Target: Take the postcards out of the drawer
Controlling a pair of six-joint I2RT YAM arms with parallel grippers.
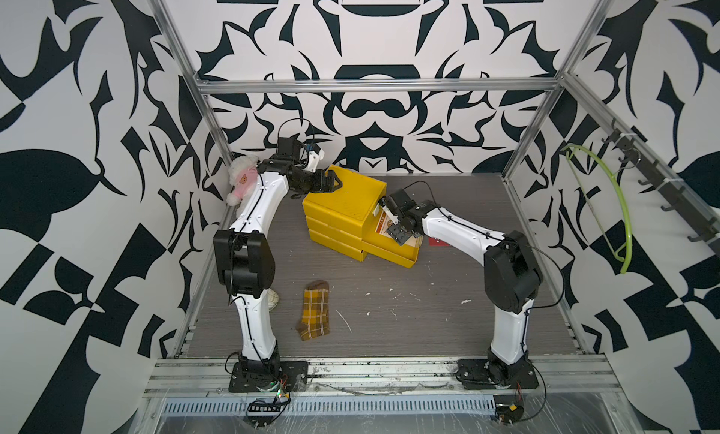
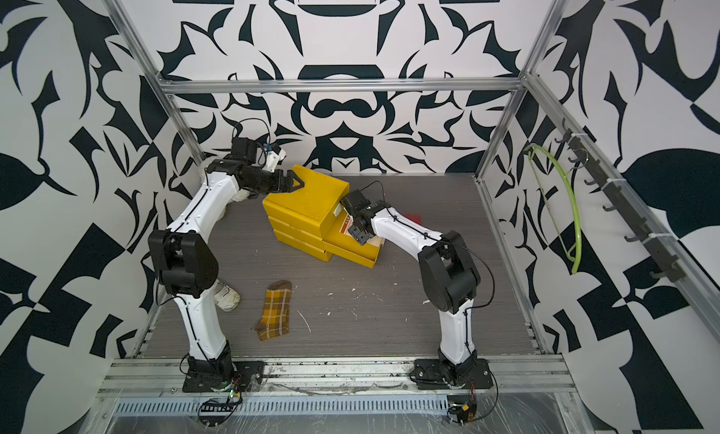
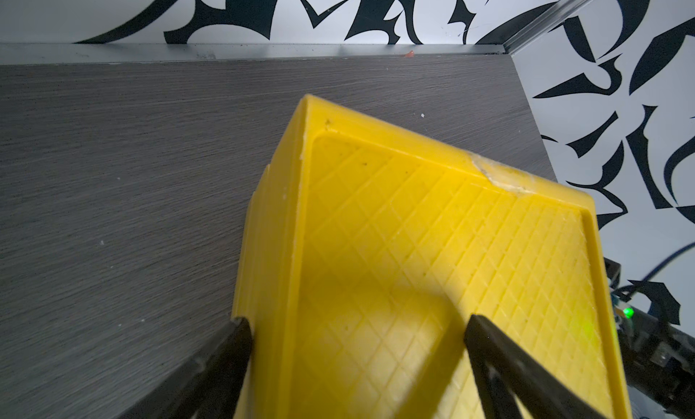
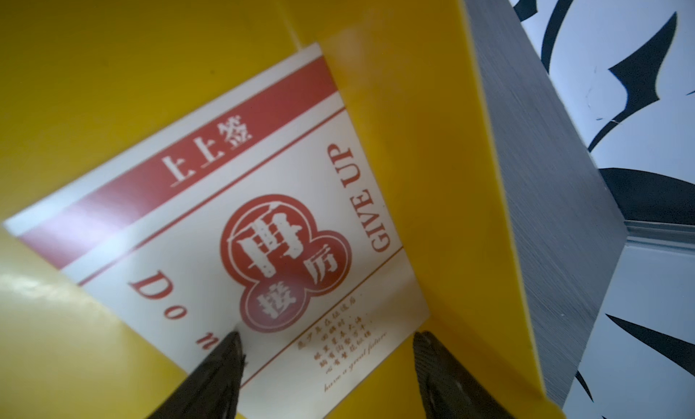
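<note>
The yellow cabinet (image 1: 348, 198) has its middle drawer (image 2: 367, 261) pulled out to the right. Inside that drawer lies a white and red postcard (image 4: 195, 227), flat on its floor. My right gripper reaches into the drawer, open over the card's near end; its left fingertip overlaps the card in view, and whether they touch I cannot tell. My left gripper is open at the cabinet's left upper edge, one finger outside the side and one over the top. In the top left view the right gripper (image 1: 400, 234) hides part of the drawer.
Right of the drawer, a red card (image 2: 412, 218) lies on the table, partly behind the right arm. A plaid sock (image 1: 315, 310) lies in front, and a pink and white plush toy (image 1: 243, 180) stands by the left wall. The front right table is clear.
</note>
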